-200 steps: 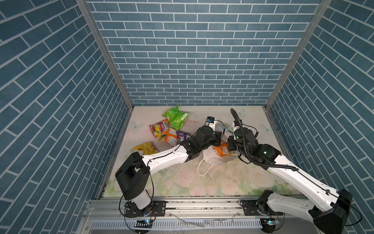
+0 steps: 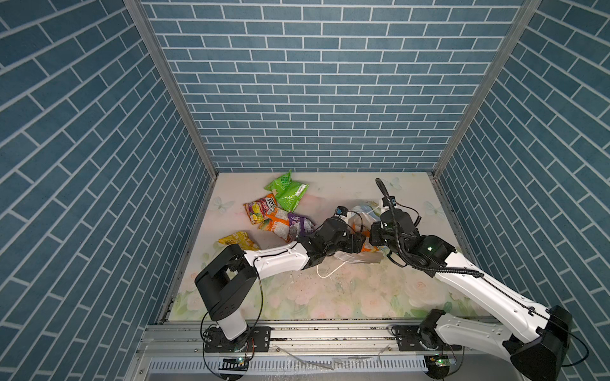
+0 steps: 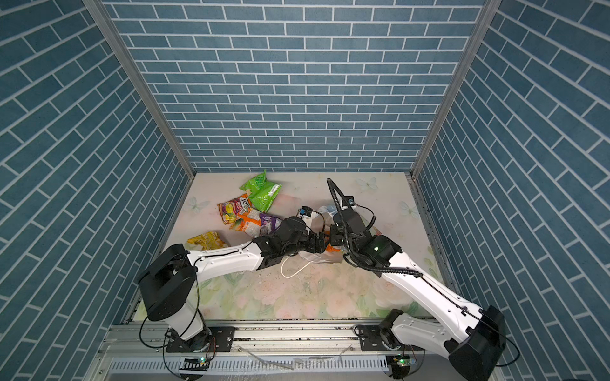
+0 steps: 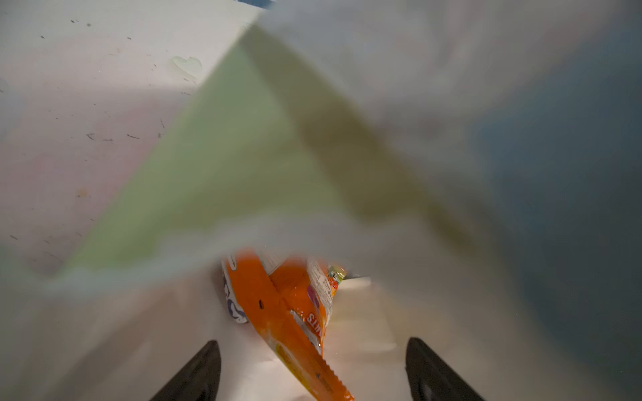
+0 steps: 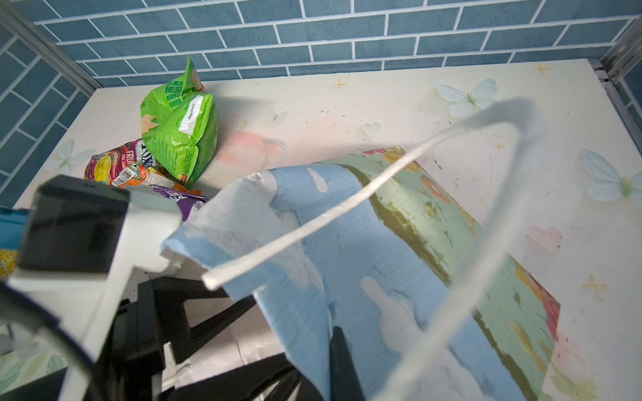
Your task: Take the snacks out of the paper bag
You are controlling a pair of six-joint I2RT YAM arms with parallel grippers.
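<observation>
The paper bag (image 5: 401, 287) lies on its side at the middle right of the table, its mouth toward the left. In the right wrist view my right gripper is shut on the bag's upper edge, the paper running between its fingers. My left gripper is at the bag's mouth with its fingers (image 4: 200, 371) spread, one on each side of an orange snack packet (image 4: 267, 300), not closed on it. A second orange packet (image 4: 304, 287) shows behind the first one. Bag paper blurs much of the left wrist view; the bag's deeper inside is hidden.
Several snacks lie at the left: a green packet (image 2: 292, 195), a fruit packet (image 2: 259, 208), an orange-and-white packet (image 2: 275, 222), a purple packet (image 2: 298, 223) and a yellow packet (image 2: 239, 240). A white handle (image 2: 330, 271) loops in front. The front of the table is clear.
My left gripper has come lower and toward the front at the bag's mouth, covering more of the orange packet. The bag's near side and handle have shifted slightly. The right arm stays put.
</observation>
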